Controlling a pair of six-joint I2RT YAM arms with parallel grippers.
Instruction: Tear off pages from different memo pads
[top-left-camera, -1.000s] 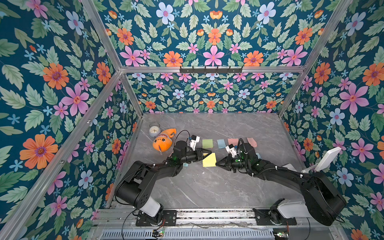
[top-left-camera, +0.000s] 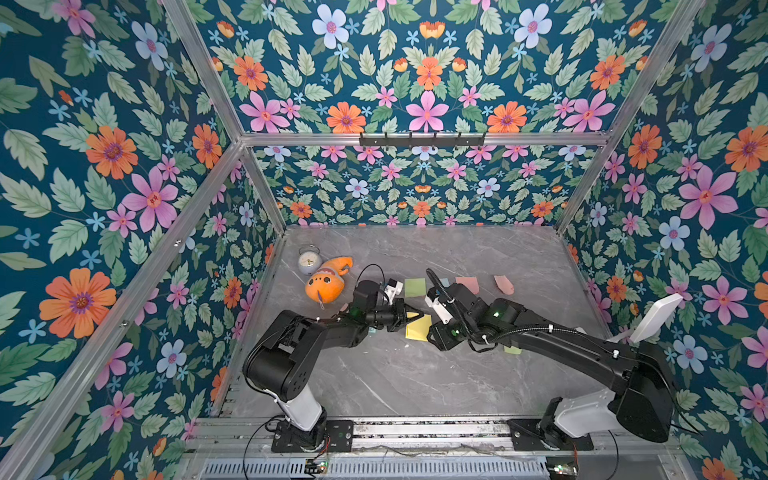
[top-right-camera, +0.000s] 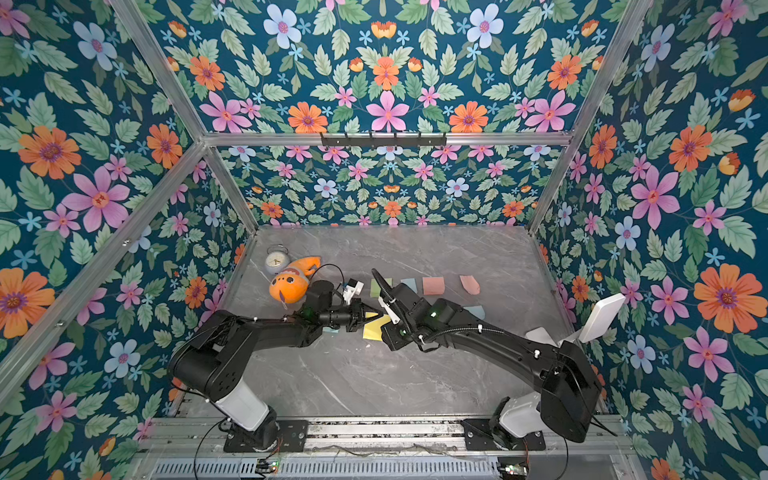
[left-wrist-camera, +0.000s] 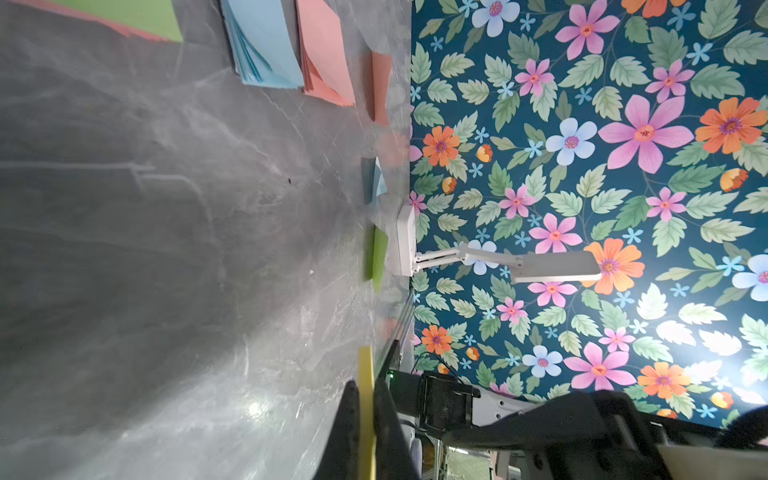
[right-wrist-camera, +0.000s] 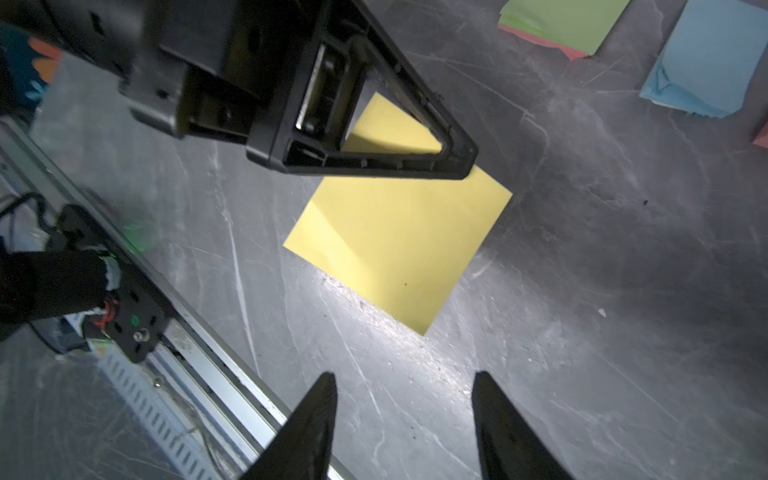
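My left gripper is shut on a yellow memo paper, whose thin edge shows between the fingertips in the left wrist view. From the right wrist view, the yellow square lies flat-looking beneath the left gripper's finger (right-wrist-camera: 460, 160); whether it is one sheet or a thin pad, I cannot tell. Close on the right of it, my right gripper stands open, nothing between its fingers. Behind sit a green pad (top-left-camera: 415, 286) with pink under it, a blue pad (right-wrist-camera: 712, 56) and a pink pad (left-wrist-camera: 324, 52).
A curled pink sheet (top-left-camera: 503, 285), a small blue piece (left-wrist-camera: 377, 180) and a green piece (left-wrist-camera: 378, 256) lie to the right. An orange plush (top-left-camera: 325, 284) and a clock (top-left-camera: 309, 259) stand back left. The front middle of the table is bare.
The right gripper has moved left and its wrist has turned, so it now stands at the yellow paper's right side. The left gripper has barely shifted.
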